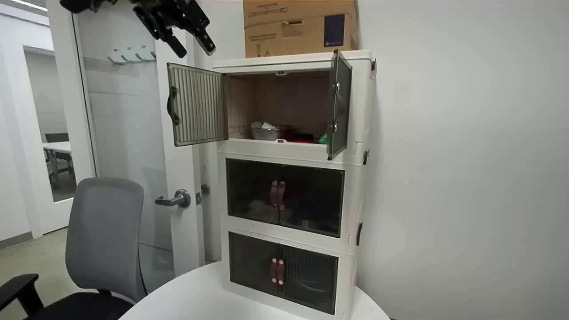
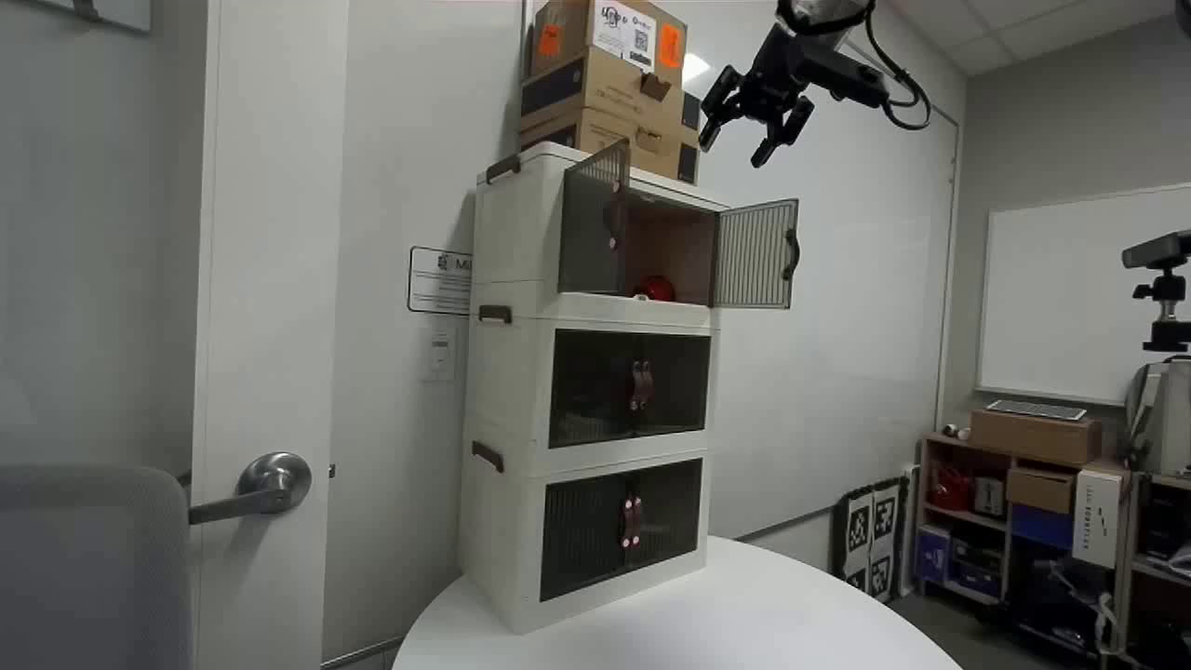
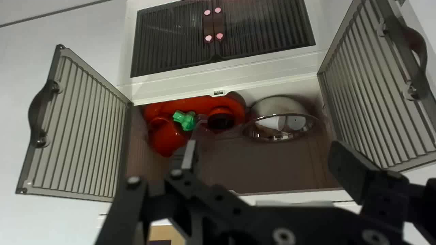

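My black gripper (image 2: 733, 154) hangs in the air above and in front of the cabinet's top level. Its fingers stand wide apart, open, with nothing between them. In the wrist view the gripper frames the top compartment, whose two ribbed doors, one (image 3: 77, 126) at left and one (image 3: 376, 81) at right, are swung outward. Inside lie a red item (image 3: 163, 136), a green piece (image 3: 184, 120) and a metal bowl (image 3: 282, 138) with white things in it. Exterior view 1 shows the bowl (image 1: 265, 133) at the compartment's left; its right door (image 1: 339, 106) partly hides the green piece.
Closed dark doors (image 1: 285, 194) front the levels below. Cardboard boxes (image 1: 298, 29) are stacked on top of the cabinet. The cabinet stands on a round white table (image 2: 715, 609), bare in front. A grey chair (image 1: 104, 234) and a door handle (image 1: 176, 199) are to the left.
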